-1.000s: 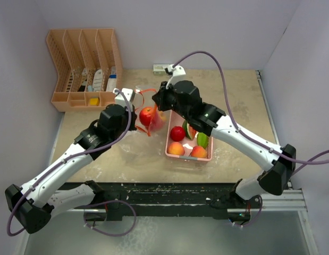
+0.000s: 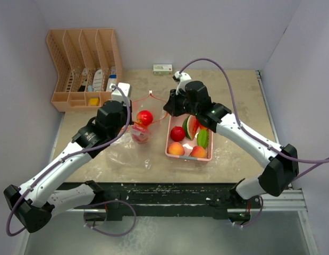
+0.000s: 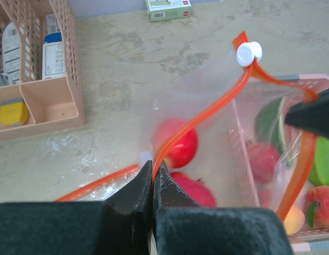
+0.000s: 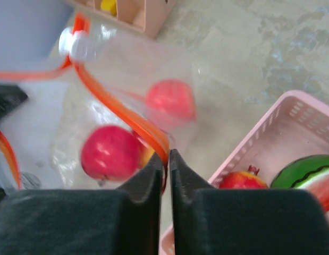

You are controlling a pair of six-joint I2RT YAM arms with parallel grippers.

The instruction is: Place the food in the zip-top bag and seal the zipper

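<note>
The clear zip bag [image 2: 149, 133] with an orange zipper and white slider [image 3: 248, 53] hangs between my grippers, holding red fruits [image 2: 144, 117]. My left gripper is shut on the bag's orange zipper edge. My right gripper has the opposite zipper edge between its fingers. The pink basket [image 2: 175, 156] right of the bag holds a pomegranate [image 2: 177, 134], watermelon [image 2: 189, 125], a green vegetable [image 2: 202, 138] and peach-like fruits [image 2: 197, 152].
A tan organizer [image 2: 76, 95] with bottles and a yellow item [image 2: 93, 102] stands back left. A small green box [image 2: 162, 69] lies by the back wall. The counter's right part is mostly clear.
My right gripper has moved down and to the right, spreading the bag. The fruit in the bag now hangs lower and further toward the front.
</note>
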